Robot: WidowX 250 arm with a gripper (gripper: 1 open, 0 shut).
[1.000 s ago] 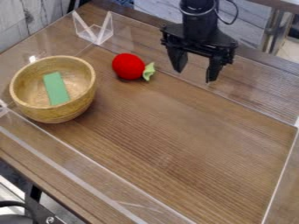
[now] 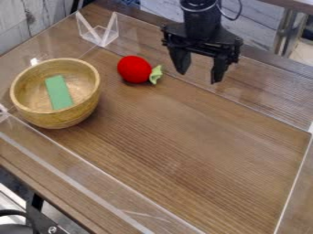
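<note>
My black gripper [image 2: 199, 64] hangs at the top centre of the view, over the back of the wooden table [image 2: 196, 164], with its fingers pointing down. It is open. To its left lies a red, rounded object [image 2: 134, 68] with a small green part at its right side, apart from the gripper. At the left stands a round wooden bowl [image 2: 76, 110] holding a green block [image 2: 59, 92].
A clear plastic holder [image 2: 98, 29] stands at the back left. The middle, front and right of the table are clear. A dark round object [image 2: 13, 221] shows at the lower left edge.
The gripper has shifted slightly from where it was about a second ago. The objects on the table have not visibly moved.
</note>
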